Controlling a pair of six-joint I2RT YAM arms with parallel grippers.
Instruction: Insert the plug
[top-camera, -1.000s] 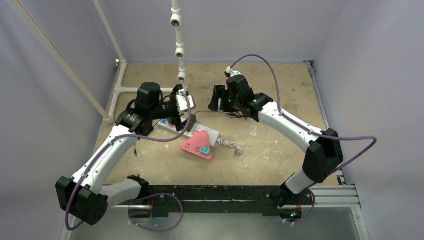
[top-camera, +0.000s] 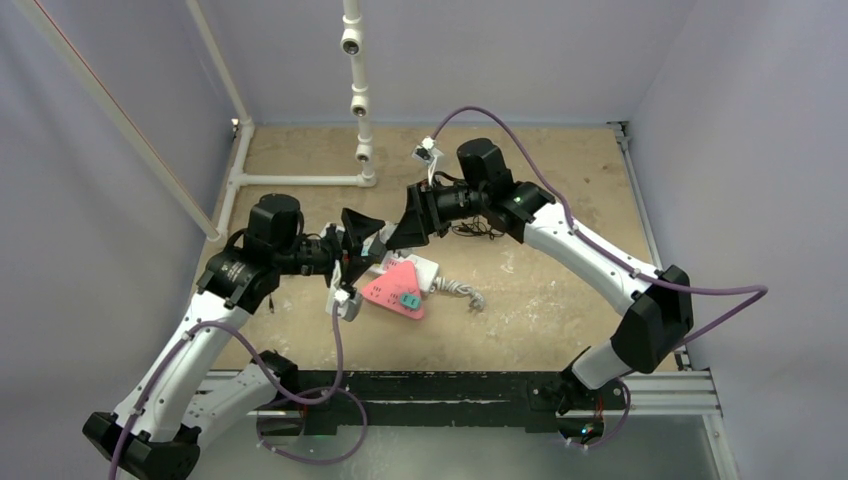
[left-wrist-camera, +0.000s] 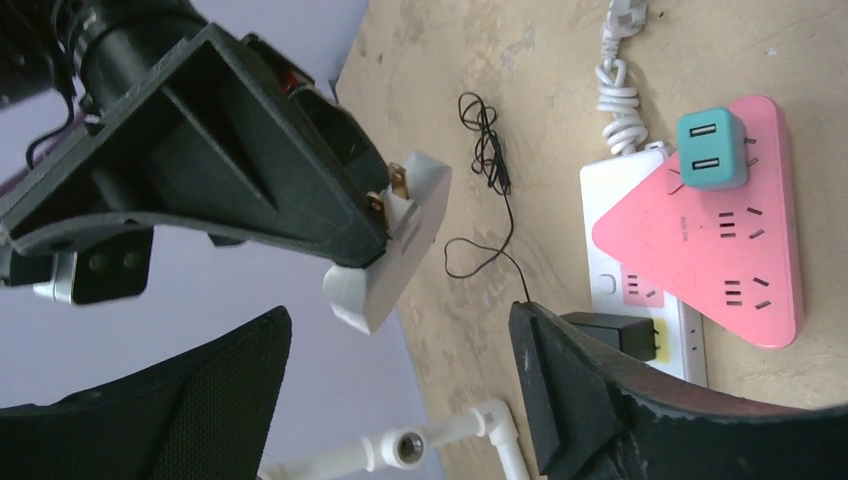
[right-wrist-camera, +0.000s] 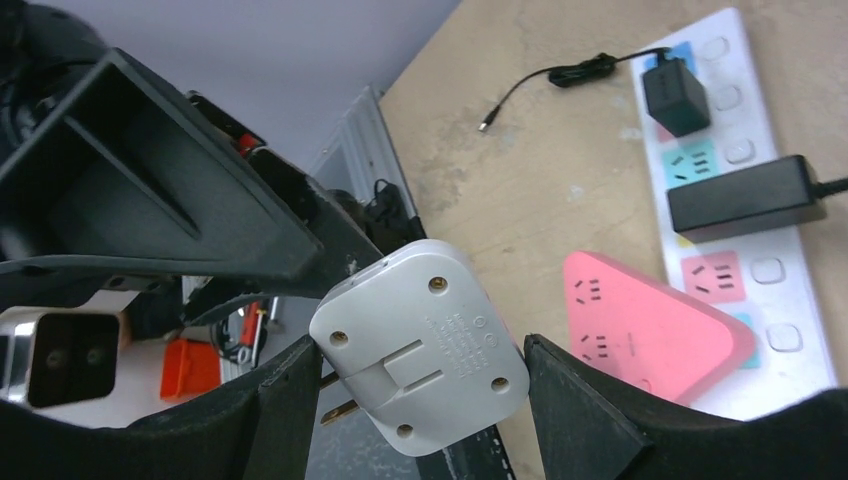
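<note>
In mid-air over the board, a white plug adapter (right-wrist-camera: 420, 350) with brass prongs sits between the fingers of my right gripper, which closes round it. My left gripper stands open, fingertips facing the adapter (left-wrist-camera: 400, 260) with nothing between them. Below lie a white power strip (left-wrist-camera: 610, 200) and a pink triangular socket block (left-wrist-camera: 700, 250) with a teal two-port cube (left-wrist-camera: 711, 149) on it. Black adapters (right-wrist-camera: 677, 100) sit on the strip.
A black cable coil (left-wrist-camera: 485, 150) and the strip's white cord (left-wrist-camera: 620, 110) lie on the board. White pipes (top-camera: 300, 180) stand at the back left. The board's right side is clear.
The two arms have moved together over the strip, the right one leftward with the white adapter, the left one rotating to face it.
</note>
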